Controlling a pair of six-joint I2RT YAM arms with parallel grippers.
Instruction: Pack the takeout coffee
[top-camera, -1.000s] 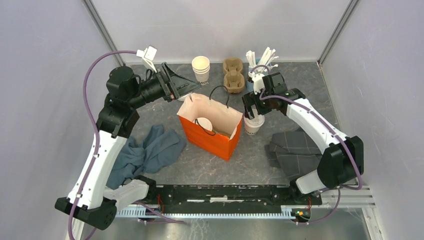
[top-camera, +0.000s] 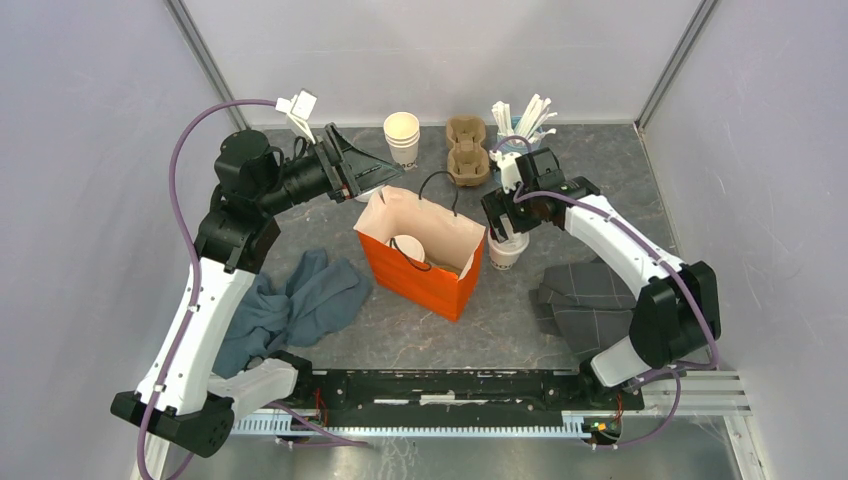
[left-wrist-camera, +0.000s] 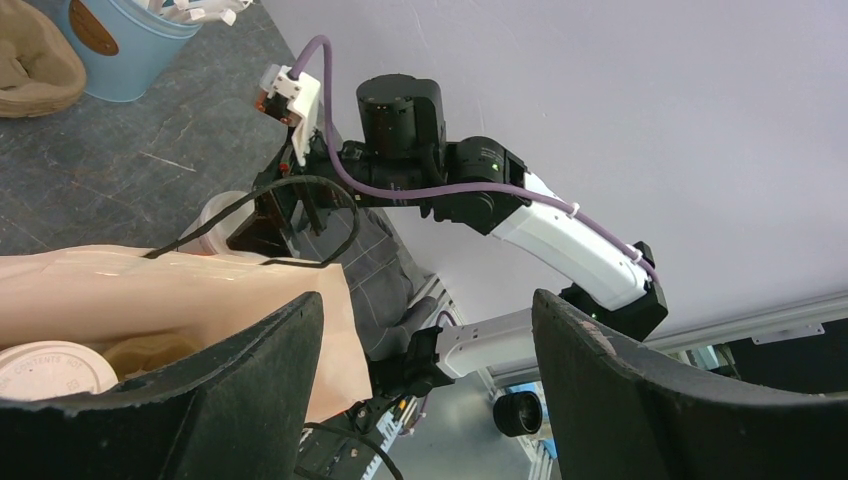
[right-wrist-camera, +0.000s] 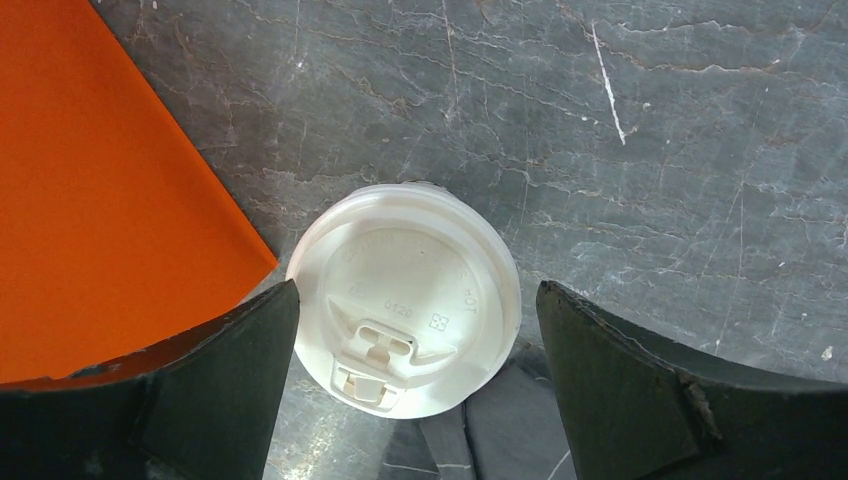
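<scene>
An orange paper bag (top-camera: 420, 278) with dark cord handles stands open in the middle of the counter. Inside it sits one white-lidded cup (top-camera: 408, 248), with part of a brown cup carrier (left-wrist-camera: 150, 352) beside it. A second lidded cup (top-camera: 506, 252) stands upright on the counter just right of the bag. Over that cup is my right gripper, open, its fingers at either side of the white lid (right-wrist-camera: 410, 300), with gaps showing. My left gripper hangs open and empty above the bag's back left side.
Stacked paper cups (top-camera: 402, 130), a brown cup carrier (top-camera: 467, 150) and a blue bucket (left-wrist-camera: 130, 60) of white straws line the back. A blue cloth (top-camera: 315, 296) lies left of the bag, a dark cloth (top-camera: 590, 305) right. The counter in front is clear.
My right arm has shifted slightly left and toward the front, lower over the lidded cup. The left arm, the bag and the cups have stayed put.
</scene>
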